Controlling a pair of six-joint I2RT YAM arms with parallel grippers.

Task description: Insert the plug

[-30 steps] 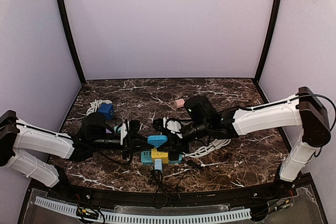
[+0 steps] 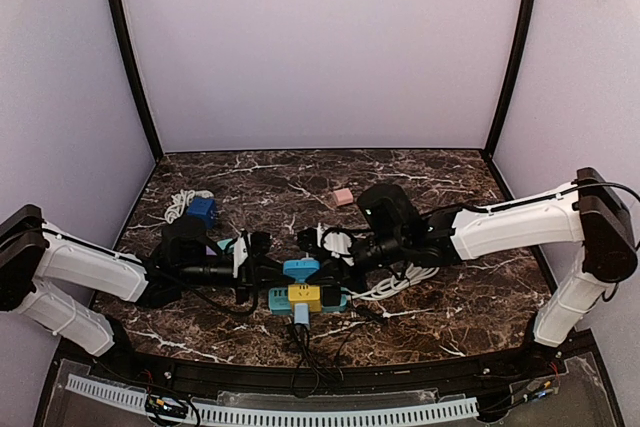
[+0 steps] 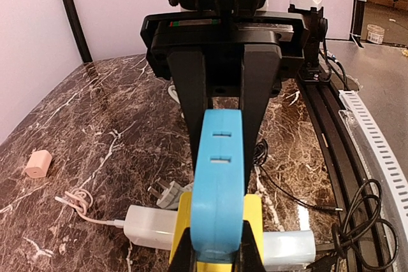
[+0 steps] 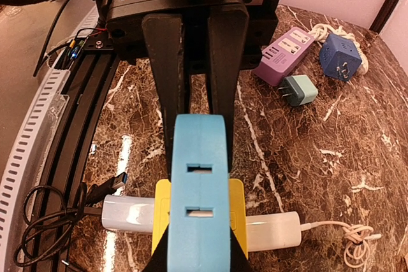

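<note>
A light-blue block with two slots is held upright at the middle front, just over a yellow socket block that sits among adapters and strips. My left gripper and my right gripper face each other from either side, both shut on the light-blue block. In both wrist views the blue block hides much of the yellow one behind it. I cannot tell whether the two are joined.
A pink charger lies at the back. Purple strip, blue cube and teal charger lie at the left. White cables and black cords lie nearby. The back table is otherwise clear.
Over the last second both arms and the light-blue block have shifted very slightly; little else differs.
</note>
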